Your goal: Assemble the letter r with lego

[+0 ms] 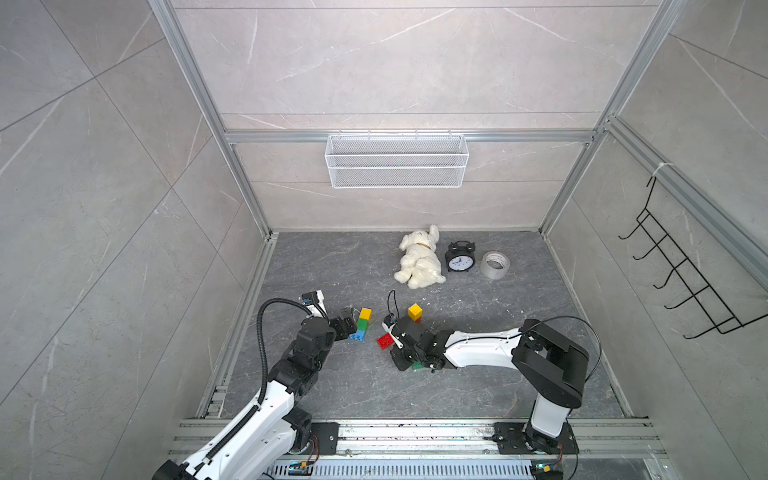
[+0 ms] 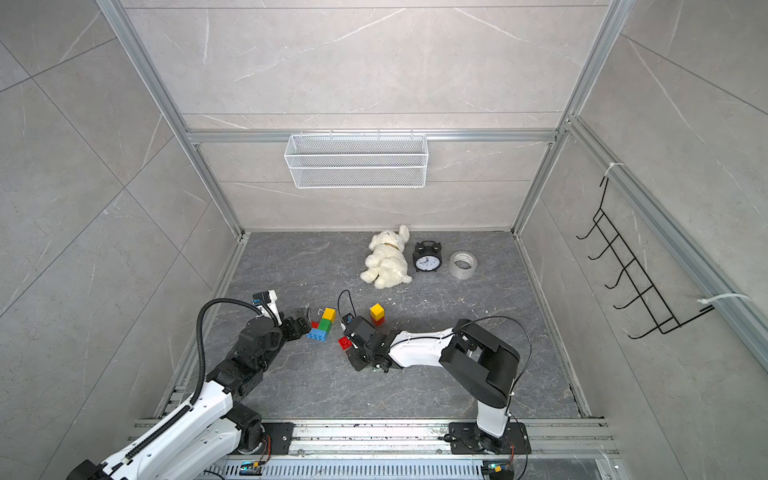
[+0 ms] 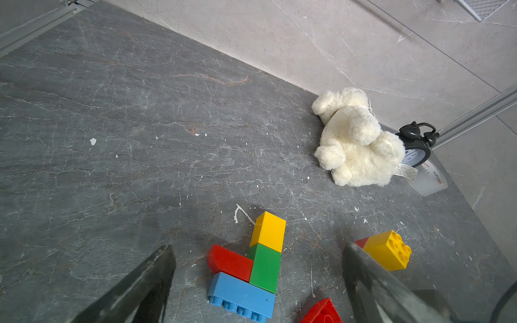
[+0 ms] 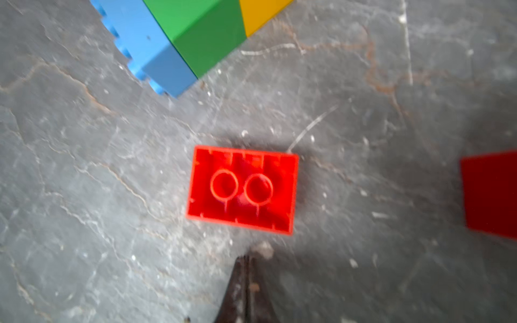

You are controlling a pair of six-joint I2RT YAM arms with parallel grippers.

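A group of bricks, blue (image 3: 240, 295), green (image 3: 264, 267), red (image 3: 229, 262) and yellow (image 3: 267, 231), lies together on the table. My left gripper is open above and beside it, holding nothing. My right gripper is shut, nothing between its fingertips, just short of a red brick (image 4: 242, 188) lying hollow side up. A second red piece (image 4: 487, 193) is at the right of my right wrist view. A yellow brick (image 2: 377, 309) on a red one stands behind my right gripper. A green piece (image 1: 417, 365) is mostly hidden under the right arm.
A white plush toy (image 1: 420, 260), black alarm clock (image 1: 460, 256) and tape roll (image 1: 504, 264) lie at the back. A wire basket (image 1: 397, 160) hangs on the back wall, black hooks (image 1: 696, 296) on the right wall. The table's back left is clear.
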